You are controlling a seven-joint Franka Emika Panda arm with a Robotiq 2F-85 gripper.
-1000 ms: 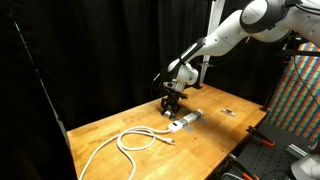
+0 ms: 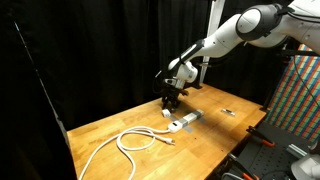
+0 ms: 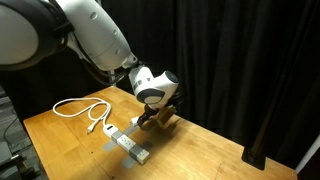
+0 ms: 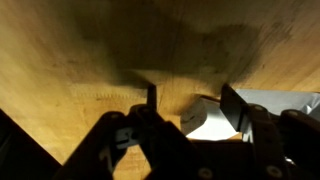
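Observation:
A small white block point(image 2: 166, 113), perhaps a plug or adapter, is at the tips of my gripper point(image 2: 170, 104), low over the wooden table. In the wrist view the white block point(image 4: 208, 121) sits between the fingers, close against the right one; bare wood shows between it and the left finger. My gripper is not holding it, with the fingers well apart. Beside it lies a white and grey power strip point(image 2: 185, 122), seen also in exterior view 2 as a long power strip point(image 3: 128, 145).
A white cable point(image 2: 122, 140) loops over the table's left part, its plug end near the strip. Small items point(image 2: 229, 112) lie to the right. Black curtains point(image 2: 90, 60) stand behind the table. Bare tabletop point(image 3: 205, 155) surrounds the strip.
The gripper and the white block have shifted only slightly, a little to the left. The power strip and cable have stayed where they were.

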